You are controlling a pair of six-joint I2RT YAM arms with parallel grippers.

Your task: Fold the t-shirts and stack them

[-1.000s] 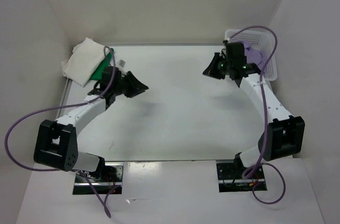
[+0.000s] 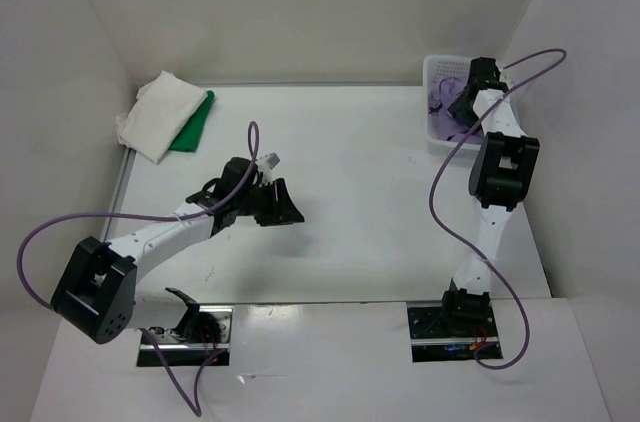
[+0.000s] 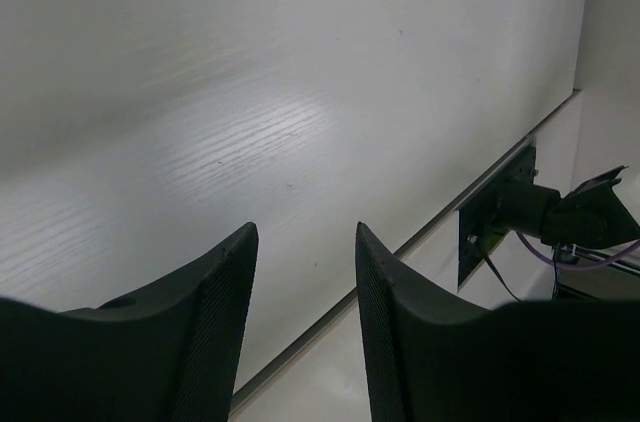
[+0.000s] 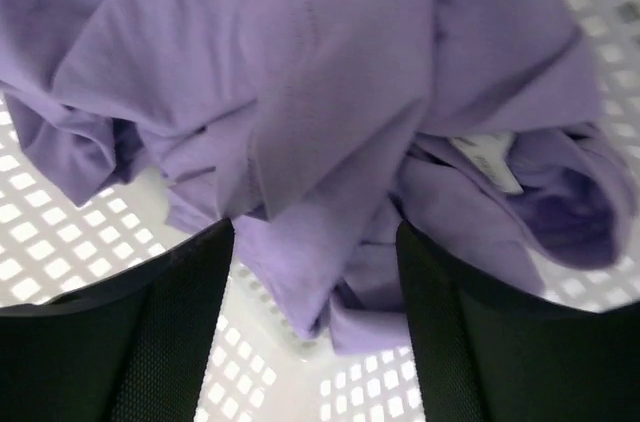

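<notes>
A crumpled purple shirt (image 4: 330, 132) lies in the white basket (image 2: 438, 146) at the table's back right corner. Over it is my right gripper, its fingers (image 4: 180, 312) parted. The cloth shows beyond and between the fingertips; whether they touch it I cannot tell. My left gripper hangs over bare table at centre left, fingers apart and empty. At the back left lie a white folded cloth (image 2: 165, 112) and, partly beneath it, a green one (image 2: 190, 132).
The middle of the white table (image 2: 350, 202) is clear. The basket's perforated walls (image 4: 70, 232) stand close around the right gripper. Purple cables loop along both arms.
My right arm has swung from the table's middle right to the basket and reached in over the purple cloth. The left gripper has moved forward, away from the back left cloths.
</notes>
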